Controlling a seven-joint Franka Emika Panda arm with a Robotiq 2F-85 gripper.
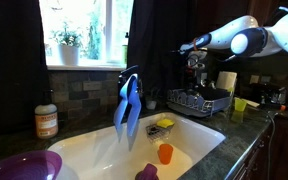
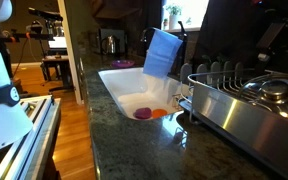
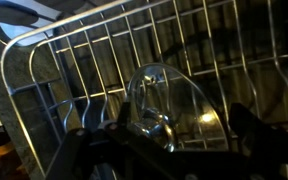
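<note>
In the wrist view my gripper is open, its dark fingers apart at the bottom of the picture. Between and beyond them a clear, round glass piece [image 3: 174, 100] leans among the wires of a metal dish rack [image 3: 84, 50]; whether it is a lid or a bowl I cannot tell. From the first exterior view, the gripper [image 1: 196, 74] hangs low over the dish rack [image 1: 209, 101] at the counter's far end. The second exterior view has the rack [image 2: 246, 125] at its right, with a shiny metal rounded item [image 2: 276, 91] on top. My gripper is at the top right of that view.
A white sink [image 1: 109, 152] holds an orange cup [image 1: 165, 153] and a purple item [image 1: 147, 172]. Blue cloth [image 1: 128, 108] hangs over the faucet. A yellow-green cup [image 1: 239, 105] stands beside the rack. Dark counter [image 2: 144, 150] is bare before the sink.
</note>
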